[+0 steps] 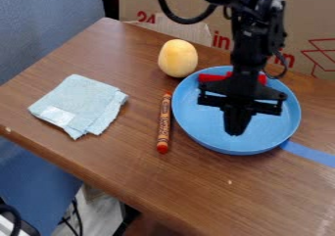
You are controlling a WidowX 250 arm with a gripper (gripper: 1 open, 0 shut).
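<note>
The black gripper (237, 110) hangs low over the blue plate (213, 126), its fingertips near the middle. Behind it a red object (210, 77) lies at the plate's back rim, partly hidden by the gripper. I cannot make out whether the fingers hold anything. An orange-red stick (164, 123) lies just left of the plate, and a yellow round object (178, 59) sits behind it.
A folded pale cloth (80, 106) lies on the left of the wooden table (118, 181). A strip of blue tape (314, 154) runs right of the plate. A cardboard box stands at the back. The front of the table is clear.
</note>
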